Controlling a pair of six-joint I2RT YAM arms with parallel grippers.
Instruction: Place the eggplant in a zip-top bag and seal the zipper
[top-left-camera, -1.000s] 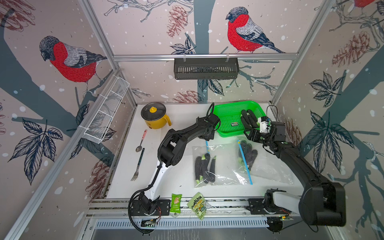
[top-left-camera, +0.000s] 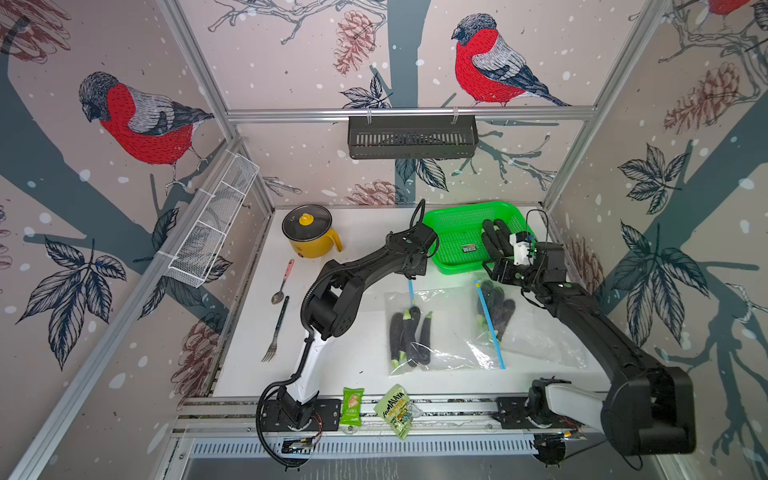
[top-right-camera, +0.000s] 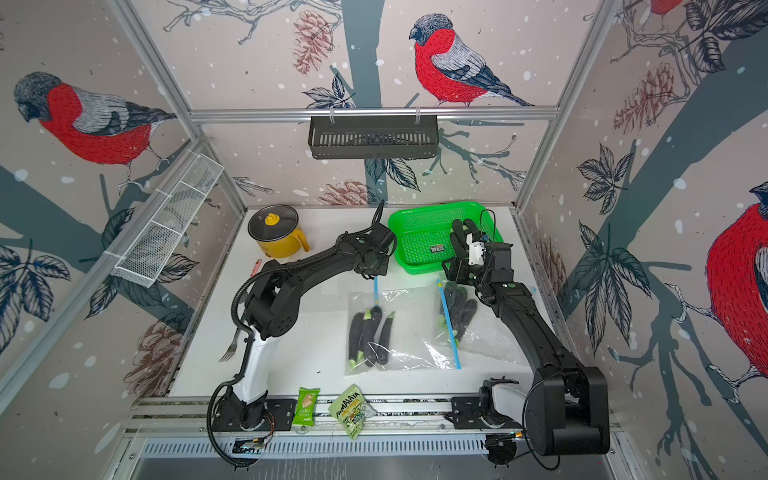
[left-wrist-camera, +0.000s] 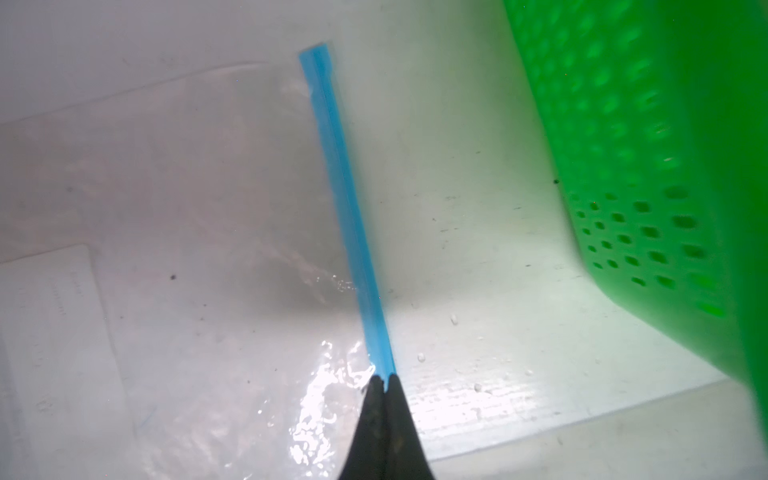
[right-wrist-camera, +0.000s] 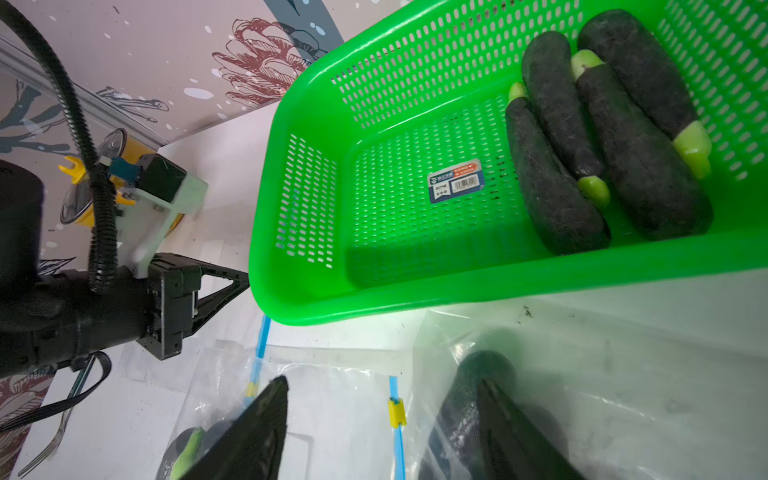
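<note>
My left gripper is shut, its fingertips meeting at one end of a blue zip strip (left-wrist-camera: 352, 216) on a clear, flat bag (left-wrist-camera: 200, 184). Whether the strip is pinched between them I cannot tell. In the top left view, several dark eggplants (top-left-camera: 409, 340) lie inside the middle clear bag (top-left-camera: 456, 320), whose blue zipper (top-left-camera: 490, 328) runs down its right side. More eggplants (top-left-camera: 497, 308) show through plastic just right of it. Over these bags my right gripper hangs open and empty, near the green basket (right-wrist-camera: 352, 308).
Several loose eggplants (right-wrist-camera: 560, 176) rest in the basket's right half. A yellow pot (top-left-camera: 310, 238), a spoon (top-left-camera: 280, 289) and a fork (top-left-camera: 274, 336) occupy the table's left side. Snack packets (top-left-camera: 394, 410) lie at the front edge.
The left arm has shifted to the left, its gripper only slightly, staying near the strip's end. The right arm has barely moved, and the bags look unchanged.
</note>
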